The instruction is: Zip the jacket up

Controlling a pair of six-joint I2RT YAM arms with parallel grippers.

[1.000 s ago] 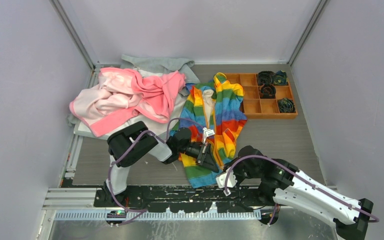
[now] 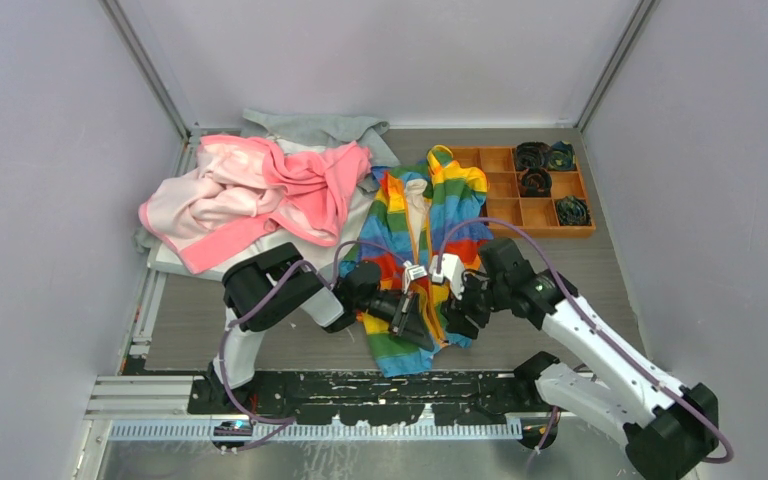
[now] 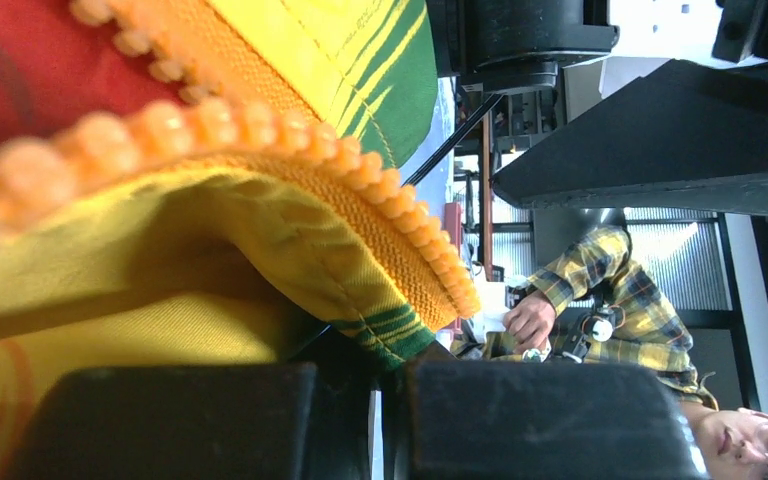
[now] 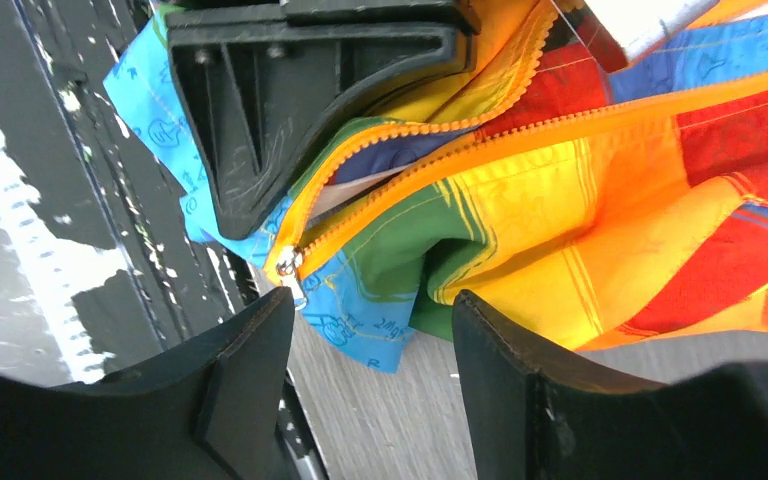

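A rainbow-striped jacket (image 2: 460, 200) lies front up, its orange zipper (image 4: 600, 125) running lengthwise. A silver slider (image 4: 290, 270) sits at the hem end, in the right wrist view. My left gripper (image 2: 410, 330) lies low on the jacket's lower front, shut, beside the zipper; in the left wrist view orange teeth (image 3: 300, 140) arch just beyond its fingers, and I cannot see anything clearly between them. My right gripper hangs open over the hem, the slider just beyond its left finger.
A pink and white cloth pile (image 2: 250, 200) lies on the left. A wooden divided box (image 2: 505, 212) with several dark rolls stands at back right. Bare table shows at lower left and right of the jacket.
My right arm has swung up and inward from the front right to over the jacket's lower right. The left arm has shifted only slightly.
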